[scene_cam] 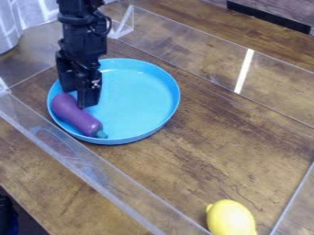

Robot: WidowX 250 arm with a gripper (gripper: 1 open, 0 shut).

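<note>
A purple eggplant (73, 114) lies in the left part of a round blue plate (142, 108). My black gripper (76, 95) hangs low over the plate at its left side, just above the eggplant's upper end. Its fingertips are dark and overlap, so whether they are apart or closed, or touching the eggplant, is unclear.
A yellow lemon (230, 218) sits at the bottom right. Clear plastic walls cross the wooden table (221, 138) at the left, back and right. A pale object (7, 23) stands at the top left. The table right of the plate is clear.
</note>
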